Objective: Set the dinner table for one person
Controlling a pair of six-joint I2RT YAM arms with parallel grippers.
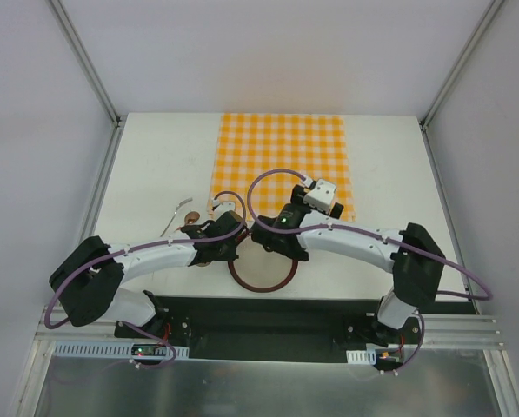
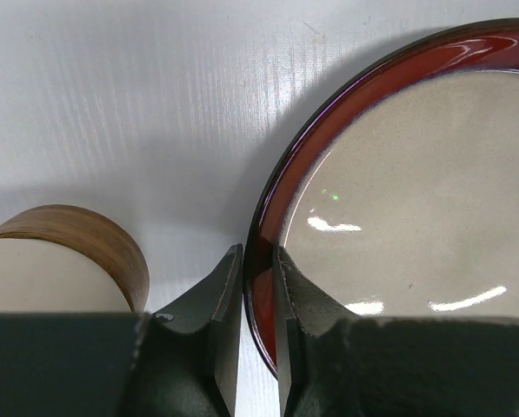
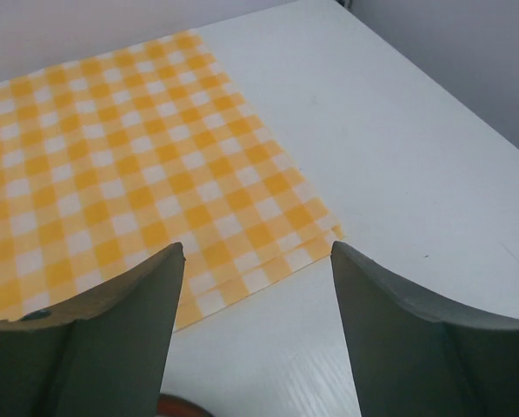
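A plate with a red-brown rim [image 1: 263, 287] and cream middle [image 2: 415, 191] lies at the front centre. My left gripper is at its left rim, one finger outside and one on the rim; whether it grips is unclear. My right gripper is raised over the plate's area, fingers apart with nothing between, facing the yellow checked mat [image 1: 281, 156] [image 3: 111, 165]. A spoon with brown bowl [image 1: 192, 218] and a silver utensil [image 1: 174, 214] lie at the left, partly hidden by the left arm.
A white, wood-sided object [image 2: 50, 269] sits left of the plate in the left wrist view. The mat is empty; the white table is clear to its right and at back left. Walls bound the sides and back.
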